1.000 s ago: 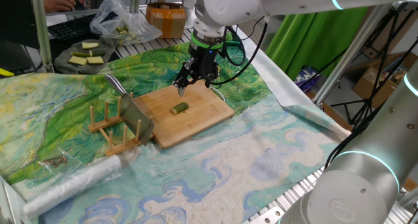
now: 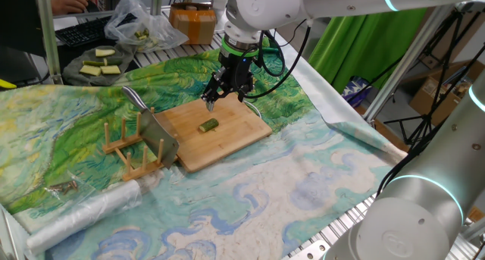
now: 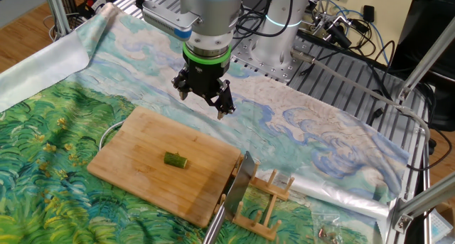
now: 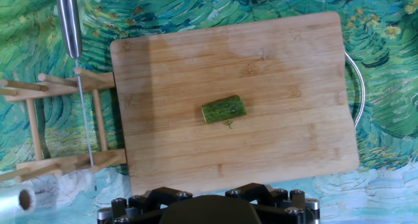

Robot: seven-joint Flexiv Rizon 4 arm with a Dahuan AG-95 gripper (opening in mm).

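A short piece of cucumber (image 4: 224, 110) lies on its side near the middle of a wooden cutting board (image 4: 294, 67). Above the board in the second exterior view hangs my gripper (image 3: 202, 107), its two fingers spread apart with nothing between them; it is open and clear of the cucumber (image 3: 175, 160). A knife (image 3: 243, 181) with a metal handle stands in a wooden peg rack (image 3: 273, 201) right beside the board. From the wrist camera the knife blade shows edge-on, and my fingertips are hidden below the frame.
A roll of clear plastic film (image 2: 83, 216) and a small bag (image 2: 64, 187) lie near the rack. Cucumber pieces (image 2: 101, 67) sit on a dark bag at the back left, beside a plastic bag (image 2: 144, 25) and an orange-brown box (image 2: 192, 23). The patterned cloth in front of the board is clear.
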